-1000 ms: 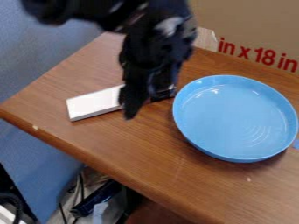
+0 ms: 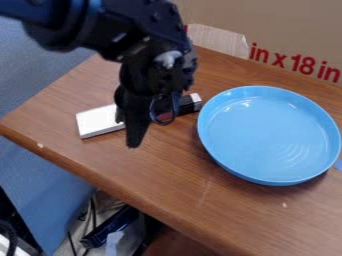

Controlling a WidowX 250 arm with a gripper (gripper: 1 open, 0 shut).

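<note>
A dark robot arm reaches down from the top left to its gripper (image 2: 150, 120), which hangs over the middle-left of the wooden table. Behind and beside the gripper lies an elongated object with a white end (image 2: 98, 121) and a dark part to the right with a light tip, partly hidden by the gripper. Whether the gripper is open, shut or holding anything is unclear. A large blue plate (image 2: 267, 135) rests on the right of the table.
The wooden table (image 2: 201, 210) has clear room at the front and back left. A cardboard box (image 2: 287, 35) with red lettering stands behind it. Cables and other items lie below the left front edge.
The arm and gripper have moved left from near the plate's left side, uncovering more of the dark part of the elongated object.
</note>
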